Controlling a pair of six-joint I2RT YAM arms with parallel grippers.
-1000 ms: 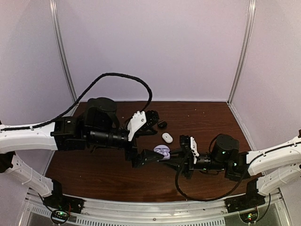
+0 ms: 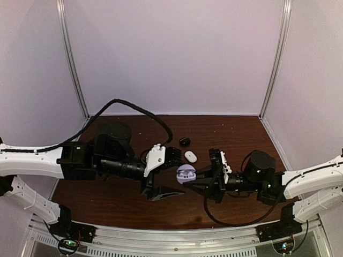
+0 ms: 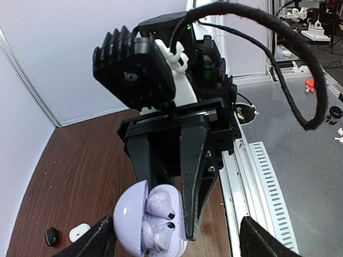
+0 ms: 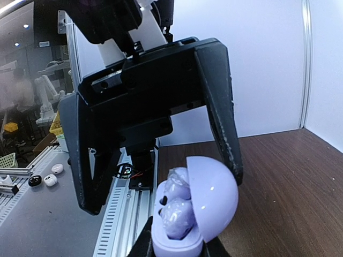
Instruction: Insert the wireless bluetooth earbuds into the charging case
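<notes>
The lilac charging case (image 2: 186,173) is held above the table with its lid open. My right gripper (image 2: 196,180) is shut on it, coming in from the right. Both lilac earbuds sit in the case: one earbud (image 3: 161,202) and a second earbud (image 3: 159,234) show side by side in the left wrist view. In the right wrist view both appear wrapped or glossy, and how deep they sit is hard to judge. My left gripper stands open to the left of the case, its fingers (image 4: 83,176) spread wide and no earbud in their grip.
On the table behind the case lie a white rounded case (image 2: 190,156) and a small black case (image 2: 185,141). My two grippers are close together, with little room between them. The brown tabletop (image 2: 236,139) is clear at the back right.
One second ago the left gripper's fingertips were at the case. Since then they have drawn off it. The right arm has barely moved.
</notes>
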